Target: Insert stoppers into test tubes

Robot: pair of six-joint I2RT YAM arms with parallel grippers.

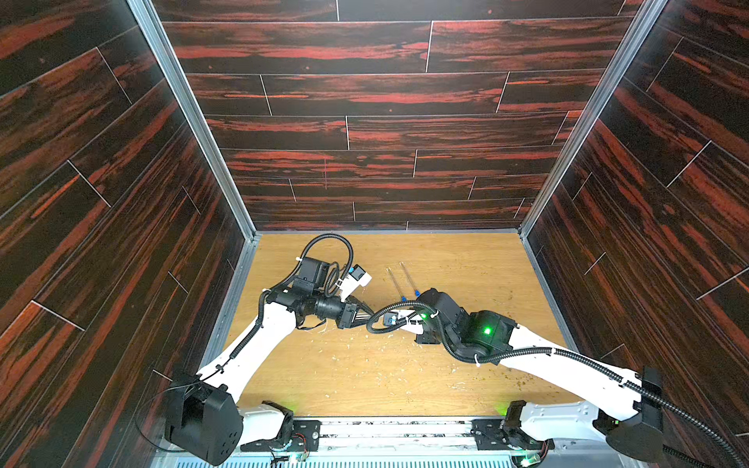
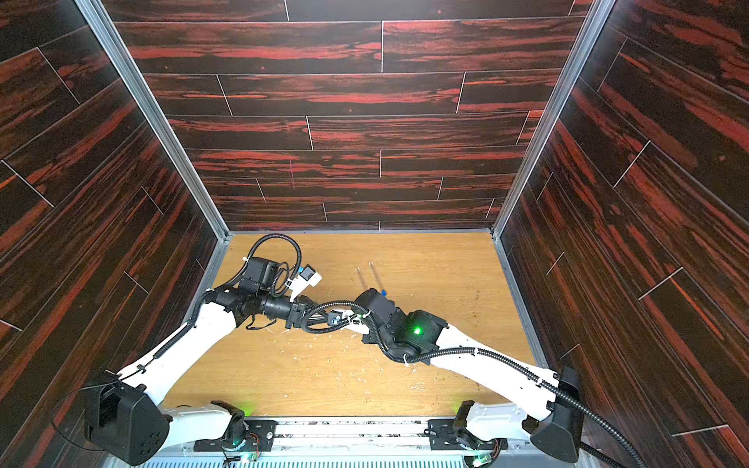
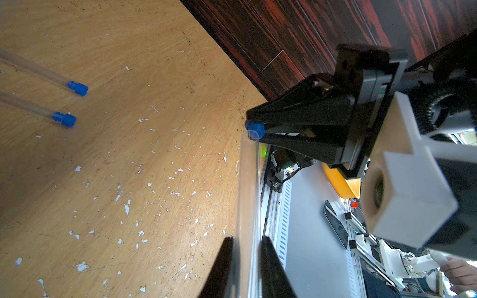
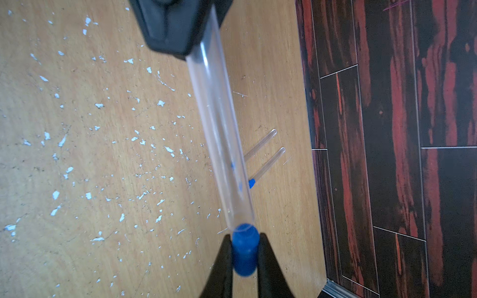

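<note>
In the left wrist view a clear test tube [image 3: 247, 198] stands between the fingertips of my left gripper, which is shut on it. At the tube's mouth is a blue stopper [image 3: 256, 129], gripped by my right gripper. From the right wrist view, the stopper [image 4: 245, 250] lines up with the tube [image 4: 221, 129] and meets its rim; how deep it sits cannot be told. My right gripper is shut on the stopper's sides. Both grippers are largely hidden by cables and arms in the top views.
Two other tubes lie on the wooden table, each with a blue stopper [image 3: 77, 88] or stopper [image 3: 64, 119] in its end. Small white flakes [image 3: 126, 208] litter the tabletop. Dark panelled walls [image 1: 374, 132] enclose the back and sides.
</note>
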